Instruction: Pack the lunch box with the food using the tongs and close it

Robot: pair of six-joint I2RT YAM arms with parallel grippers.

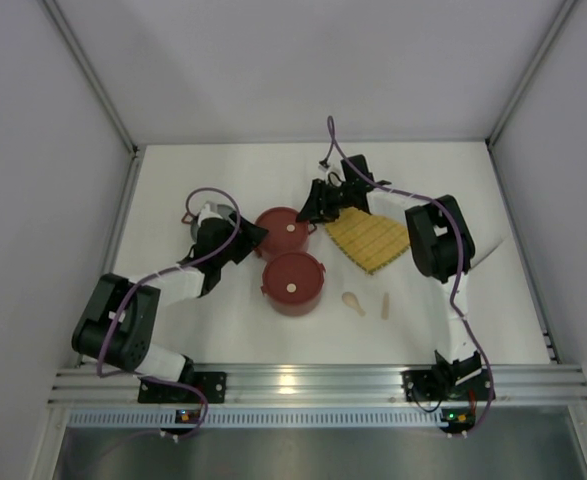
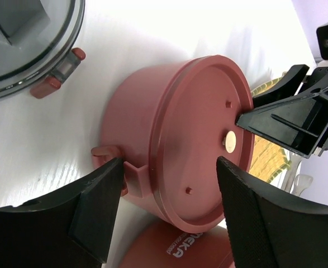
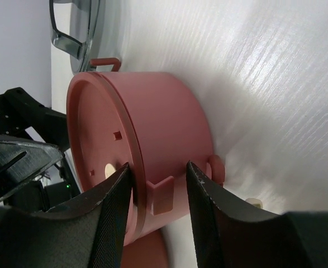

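A red lidded pot (image 1: 280, 222) sits between my two grippers, behind a second red pot (image 1: 298, 270). My left gripper is part open at the pot's left side, its fingers either side of the rim and handle area. My right gripper stands open at the opposite side, fingers around the rim near a latch. In the left wrist view the pot's lid (image 2: 203, 139) shows its pale centre knob; it appears still on the pot.
A grey lidded pot (image 2: 18, 50) lies left behind my left gripper. A yellow checked mat (image 1: 368, 240) is at the right, with a wooden spoon (image 1: 351, 302) and a short stick (image 1: 385, 306) in front. Free table shows at the back and front left.
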